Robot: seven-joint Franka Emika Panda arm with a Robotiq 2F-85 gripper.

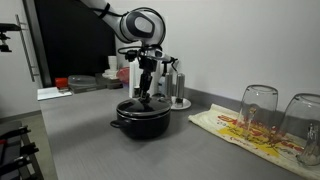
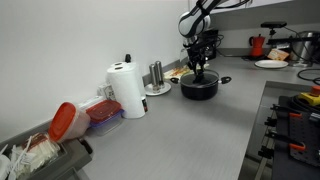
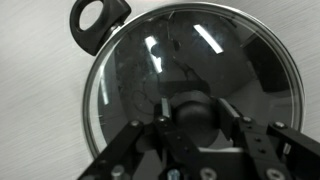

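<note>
A black pot point(image 1: 142, 127) stands on the grey table with its glass lid point(image 1: 130, 106) over the top. From above, in the wrist view, the clear lid point(image 3: 150, 75) covers the pot's opening, and one black pot handle point(image 3: 97, 22) sticks out at the upper left. My gripper is shut on the round black lid knob point(image 3: 196, 121), one finger on either side. The arm reaches down from above in both exterior views. Whether the rim is fully seated all round is hard to tell.
Two upturned glasses point(image 1: 259, 105) rest on a patterned towel point(image 1: 225, 122) to the right. Metal canisters point(image 1: 180, 88) stand behind the pot. A white paper roll point(image 2: 126, 90), a red container point(image 2: 68, 122) and a tray of white plastic cutlery lie farther along. Table around the pot's front is clear.
</note>
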